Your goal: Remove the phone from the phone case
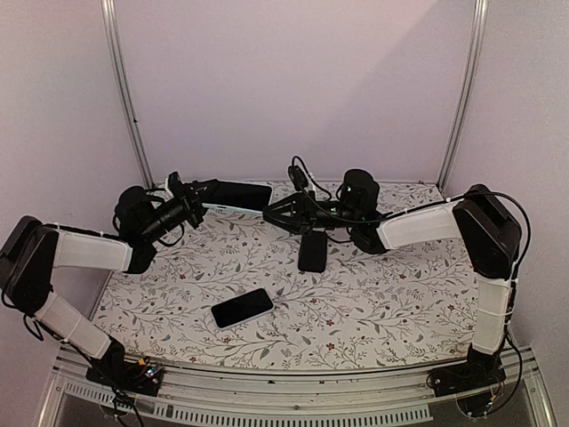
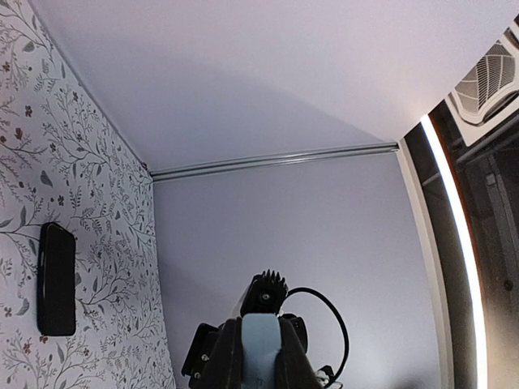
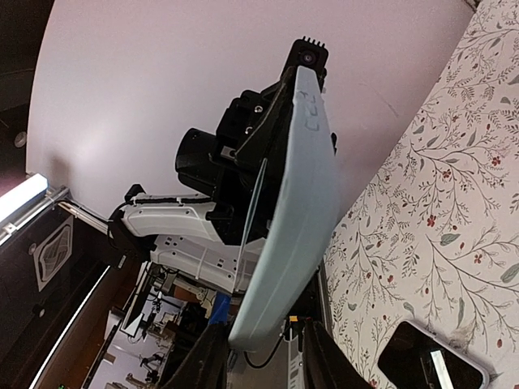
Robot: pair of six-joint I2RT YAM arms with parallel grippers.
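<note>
A phone with a black face (image 1: 242, 195) in a pale blue case (image 3: 304, 203) is held up above the table. My left gripper (image 1: 210, 190) is shut on its left end; in the left wrist view the case's narrow edge (image 2: 260, 350) shows between the fingers. At the right end of the case stands my right gripper (image 1: 271, 212), its fingers apart. The case's lower corner lies between or just ahead of the right fingers (image 3: 212, 355); whether they touch it I cannot tell.
On the flowered table lie two dark phone-like objects: one in front (image 1: 243, 308), the other (image 1: 313, 253) below my right gripper. Most of the tabletop around them is bare. Pale walls enclose the back and sides.
</note>
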